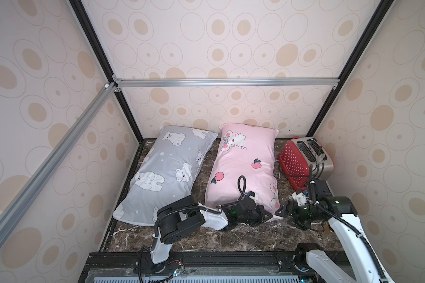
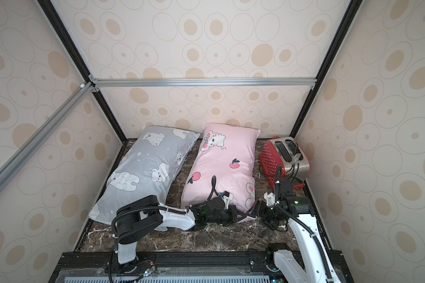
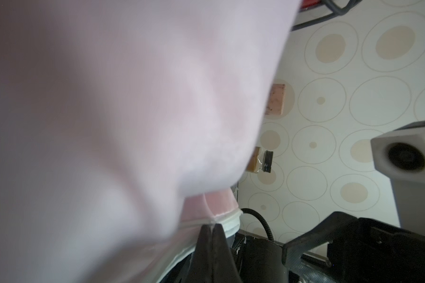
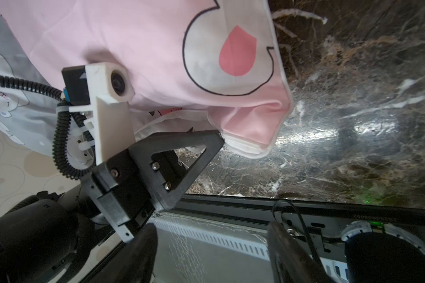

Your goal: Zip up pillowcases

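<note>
The pink pillowcase (image 1: pixel 243 155) lies full on the marble surface, its near end towards me. Its white-edged near right corner (image 4: pixel 250 146) is drawn out beside the tips of my left gripper. In the left wrist view those fingertips meet at the white hem (image 3: pixel 229 221); my left gripper is shut on the edge of the cloth there. My right gripper is just right of that corner, its two fingers apart with nothing between them. The zipper's slider cannot be made out. A grey pillowcase (image 1: pixel 163 174) with white bears lies to the left.
A red and silver toaster (image 1: pixel 307 158) with its cable stands at the back right, behind my right arm. Bare marble (image 1: pixel 250 238) lies in front of the pillows, up to a black front rail (image 1: pixel 198 257).
</note>
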